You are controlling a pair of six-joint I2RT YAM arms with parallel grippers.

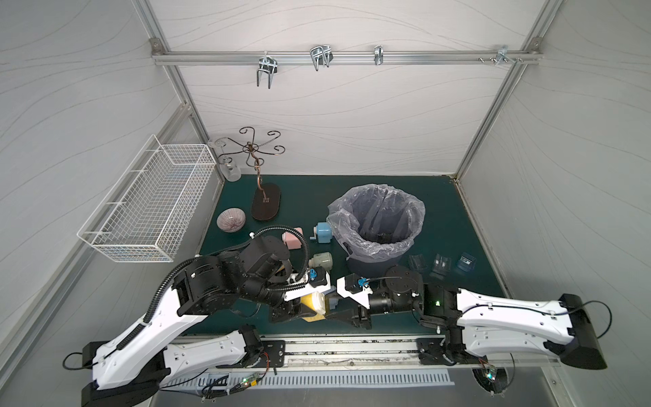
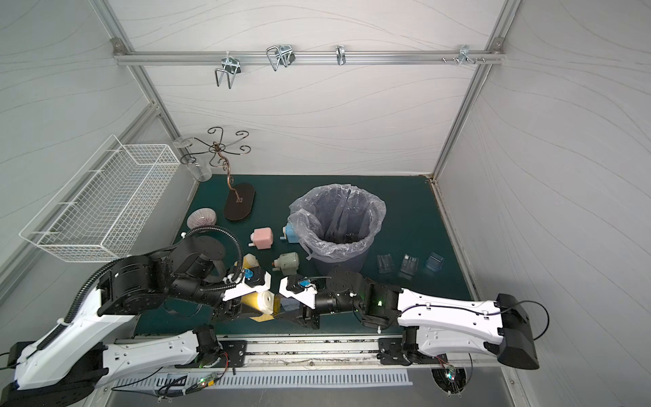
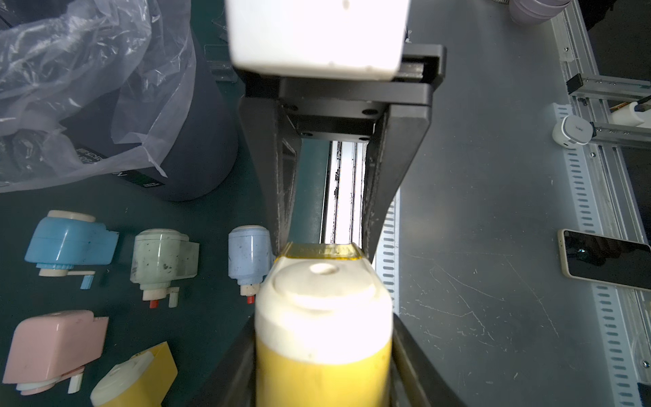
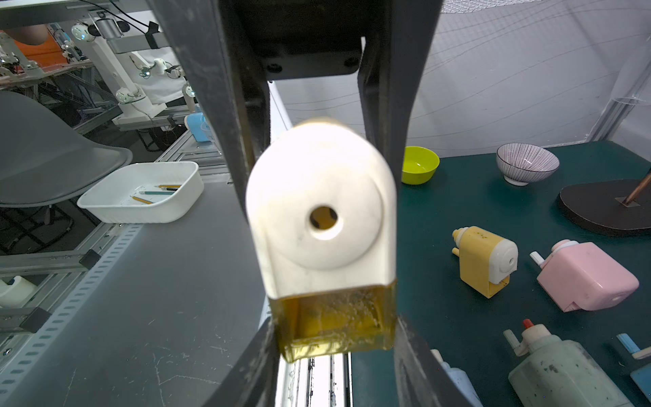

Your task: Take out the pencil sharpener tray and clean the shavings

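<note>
A yellow-and-white pencil sharpener (image 3: 322, 325) with a translucent amber tray (image 4: 333, 320) is held between both arms at the front centre. My left gripper (image 1: 305, 308) is shut on it from the left, and my right gripper (image 1: 337, 310) is shut on it from the right. Several other sharpeners stand on the green table behind: pink (image 4: 586, 274), yellow (image 4: 485, 261), blue (image 1: 322, 232), sage green (image 1: 320, 263) and pale blue (image 3: 249, 255).
A lined bin (image 1: 376, 251) stands at centre right, several clear trays (image 1: 442, 264) beside it. A metal rack (image 1: 265, 201), striped bowl (image 1: 231, 219) and wire basket (image 1: 145, 203) are at left.
</note>
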